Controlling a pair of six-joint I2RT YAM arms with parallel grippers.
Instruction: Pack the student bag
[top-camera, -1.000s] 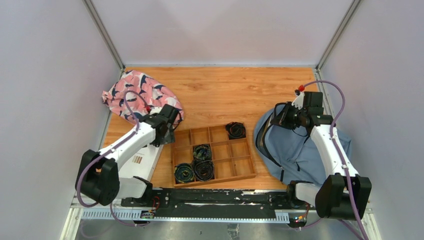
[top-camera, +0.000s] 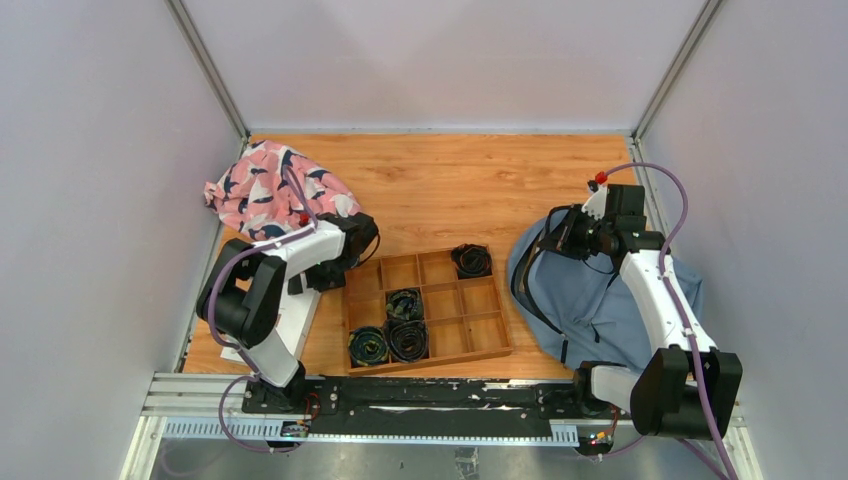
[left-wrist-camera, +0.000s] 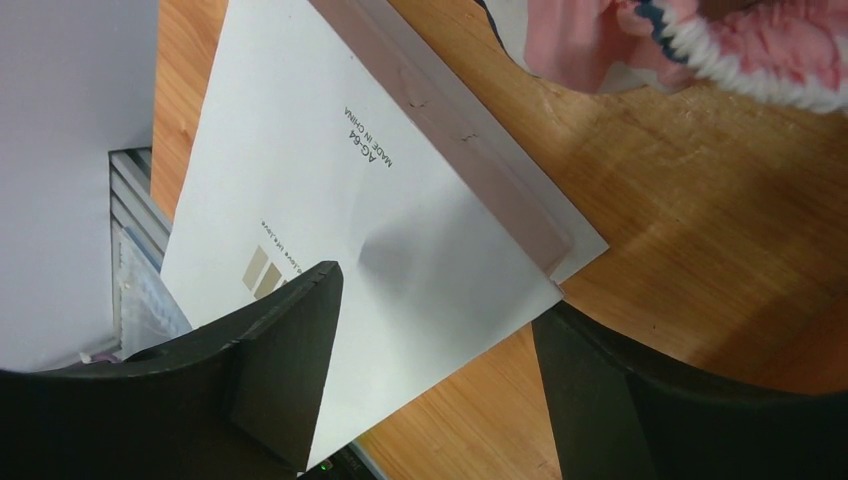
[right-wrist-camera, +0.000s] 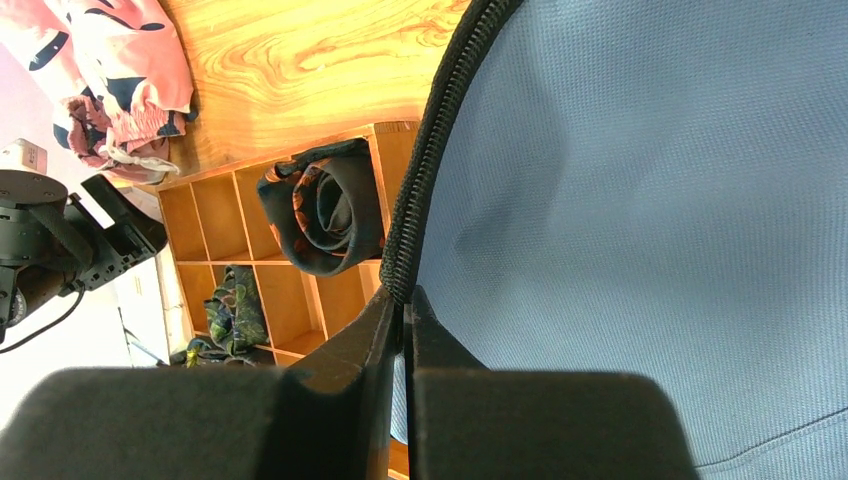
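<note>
The flat white box (left-wrist-camera: 360, 230) lies at the left. My left gripper hangs over its edge with fingers apart, the right finger at the box's corner; whether that touches is unclear. At the right lies the blue bag (top-camera: 620, 310), whose black zipper edge (right-wrist-camera: 445, 110) runs into the fingertips of my right gripper, shut on it. Between them, the wooden compartment tray (top-camera: 460, 355) holds several rolled dark cloths (top-camera: 408, 340), with other compartments empty.
A pink patterned cloth (top-camera: 260, 190) is heaped at the back left, close to the left arm. Bare table (top-camera: 450, 180) stretches across the back centre. Walls bound both sides.
My left arm has turned and shifted slightly at the wrist over the box, its elbow moving toward the back. The right arm looks nearly unchanged.
</note>
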